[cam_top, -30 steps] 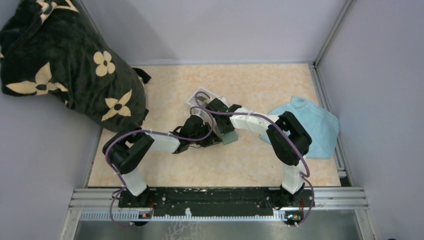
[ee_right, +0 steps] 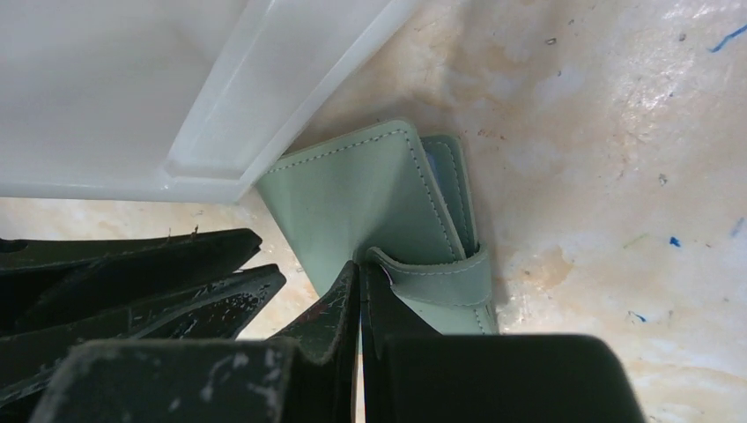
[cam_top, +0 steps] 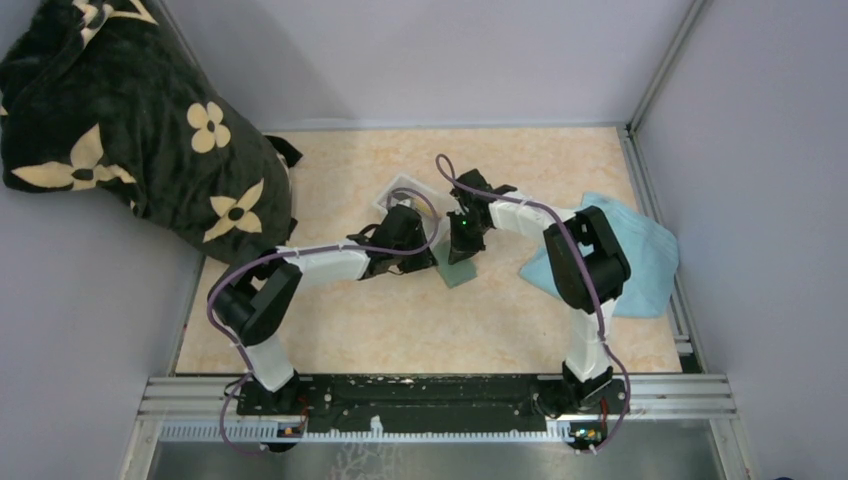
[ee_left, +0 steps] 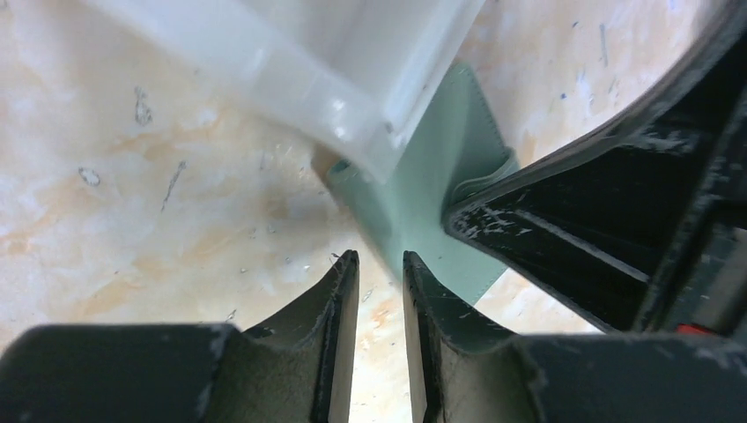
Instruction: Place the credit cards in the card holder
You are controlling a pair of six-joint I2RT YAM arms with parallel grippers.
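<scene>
A green card holder (cam_top: 455,271) lies on the table at the centre, partly under the edge of a white translucent tray (ee_right: 229,97). Its strap (ee_right: 440,282) crosses the holder, and a sliver of blue shows between its flaps in the right wrist view. My right gripper is shut at the strap, nothing clearly between its fingers. My left gripper is open slightly, with a narrow empty gap between its fingertips, just beside the holder.
A light blue cloth (cam_top: 640,260) lies at the right. A dark flowered cushion (cam_top: 150,130) fills the back left. The front of the table is clear.
Both arms have moved: the right gripper toward the back and right, the left gripper toward the back, uncovering more of the holder in the top view.
</scene>
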